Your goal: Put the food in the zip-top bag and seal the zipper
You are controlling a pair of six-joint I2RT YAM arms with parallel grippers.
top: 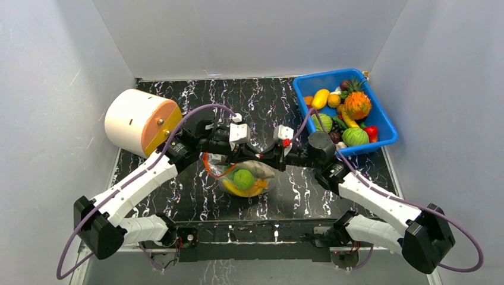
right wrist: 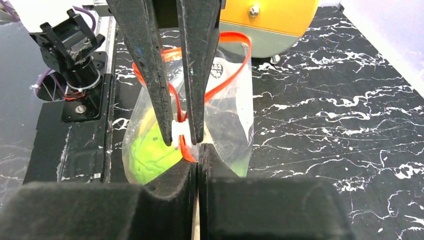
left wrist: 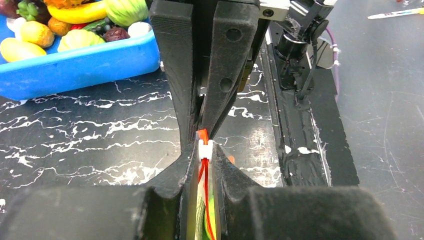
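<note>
The clear zip top bag [top: 267,183] lies in the middle of the table with its orange-red zip strip [right wrist: 235,77] bowed open at the left side. A green round food [top: 243,179] and yellow food [top: 235,190] show inside. My left gripper [top: 256,155] is shut on the white zip slider [left wrist: 205,150] at the bag's right end. Close against it from the right, my right gripper [top: 261,157] is shut at the short end of the strip [right wrist: 187,153]; whether any strip lies between its fingers is hard to see.
A blue bin [top: 383,127] of toy fruit and vegetables stands at the back right. At the left sits a white and orange cylinder [top: 132,122]. The back middle of the table is clear. Both grippers nearly touch over the bag.
</note>
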